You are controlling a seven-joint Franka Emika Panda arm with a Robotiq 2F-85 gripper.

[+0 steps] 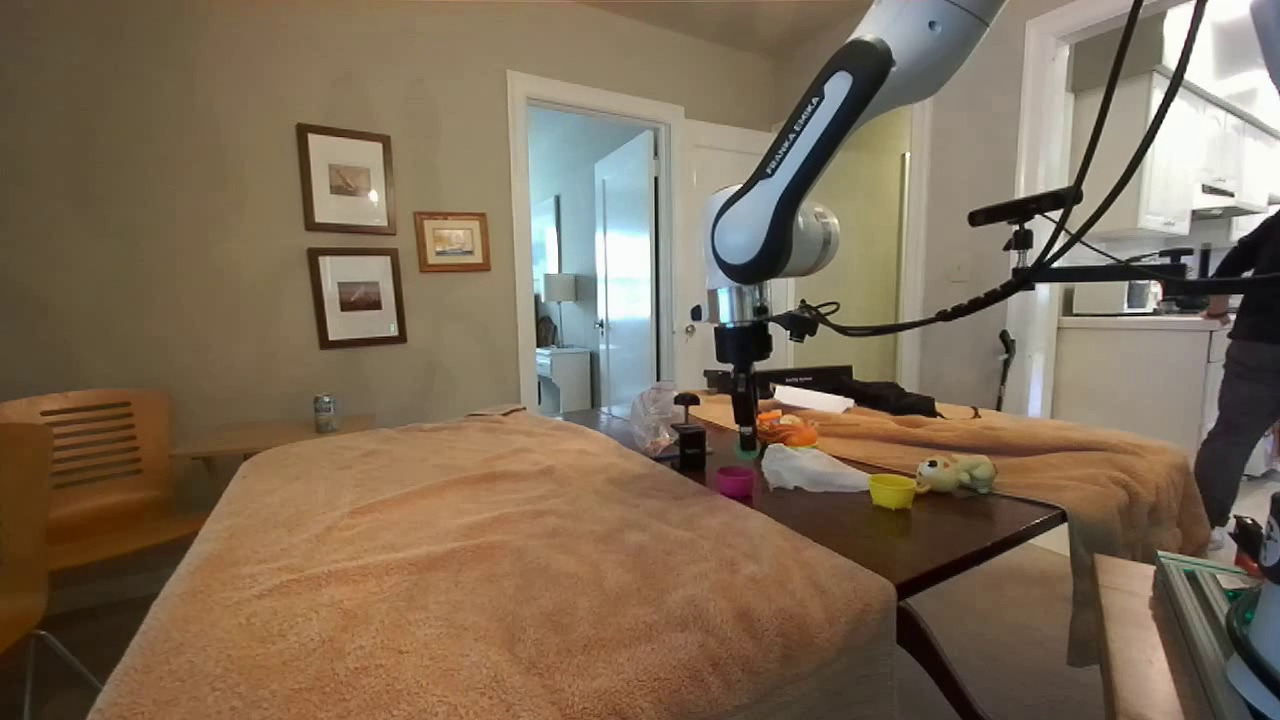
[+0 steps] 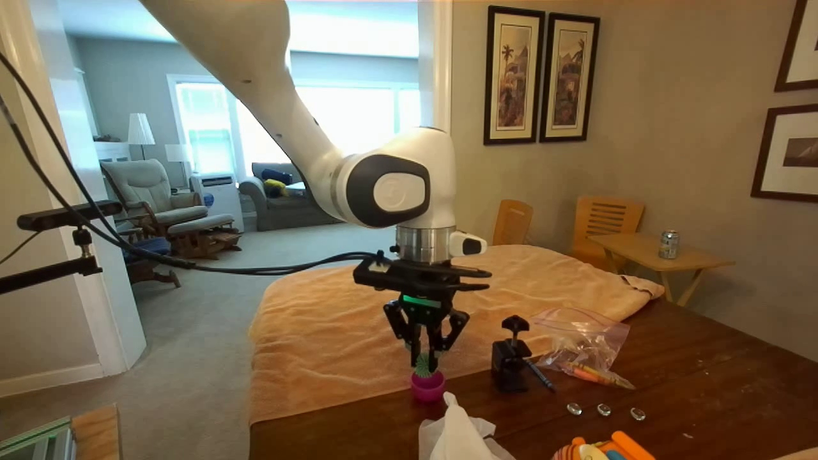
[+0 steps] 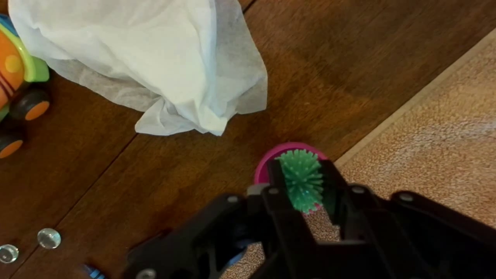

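Note:
A green spiky ball [image 3: 301, 179] is pinched between the two black fingers of my gripper. In exterior view 2 the gripper [image 2: 425, 361] points straight down, with the spiky ball [image 2: 423, 368] at its tips. Directly beneath is a small magenta cup [image 2: 427, 388], upright on the dark table by the towel's edge. From the wrist, the ball covers much of the opening of the magenta cup [image 3: 263, 173]. In exterior view 1 the ball [image 1: 746, 454] shows a little above the cup [image 1: 735, 482]; whether its underside dips inside the rim is hard to tell.
White tissue [image 3: 139, 55] lies close to the cup. A yellow cup [image 1: 891, 490] and a plush toy [image 1: 956, 473] sit farther along the table. A black clamp-like stand [image 2: 510, 360], a plastic bag [image 2: 583, 345] and several clear beads [image 2: 604, 410] occupy the other side.

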